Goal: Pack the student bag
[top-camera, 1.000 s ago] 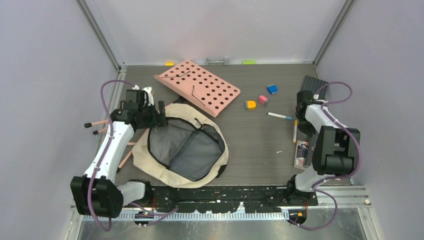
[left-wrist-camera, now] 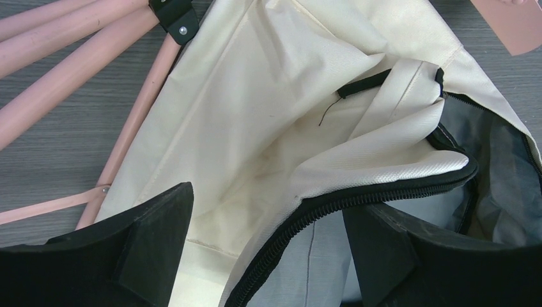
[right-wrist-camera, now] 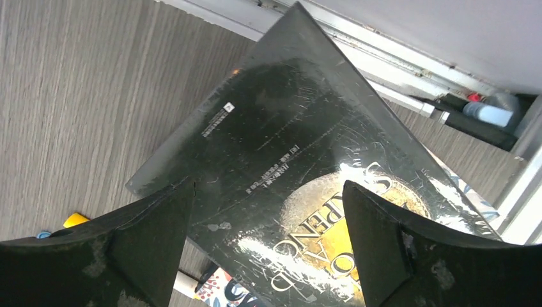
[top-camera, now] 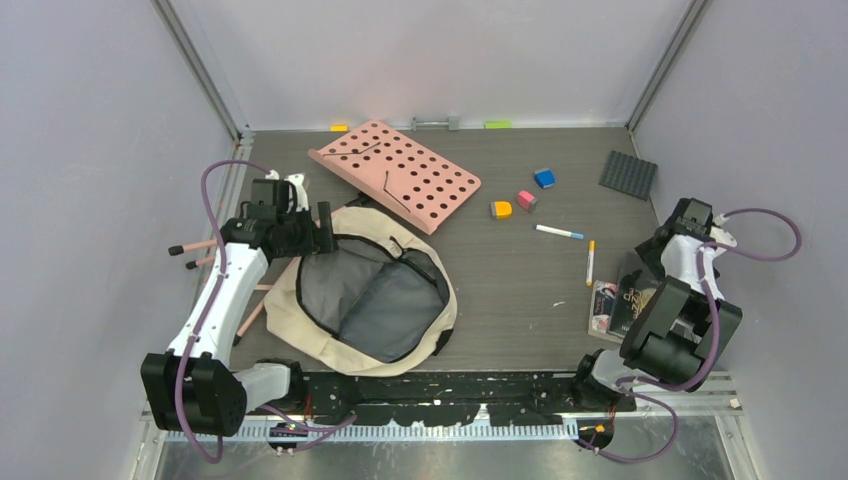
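The cream student bag [top-camera: 290,318] lies unzipped at the left of the table, its grey inside [top-camera: 385,300] showing. My left gripper [top-camera: 324,228] is over its upper left rim. In the left wrist view the bag's zippered edge [left-wrist-camera: 358,192] runs between the spread fingers, not clamped. My right gripper hangs open above a dark, glossy book [right-wrist-camera: 255,121] with a gold emblem. Under that book, another patterned book [right-wrist-camera: 220,288] peeks out. A white marker [top-camera: 558,231] and a yellow one [top-camera: 590,262] lie left of the books.
Behind the bag leans a pink perforated board [top-camera: 420,175], with pink legs [top-camera: 250,318] on the left. Blue [top-camera: 544,178], pink [top-camera: 527,200] and yellow [top-camera: 501,209] blocks lie mid-table. A dark ribbed pad [top-camera: 629,175] is at the back right. Bare table separates bag and markers.
My right arm has swung to the right, from beside the yellow marker to the books' right side, near the right wall. The left arm and the bag look unmoved.
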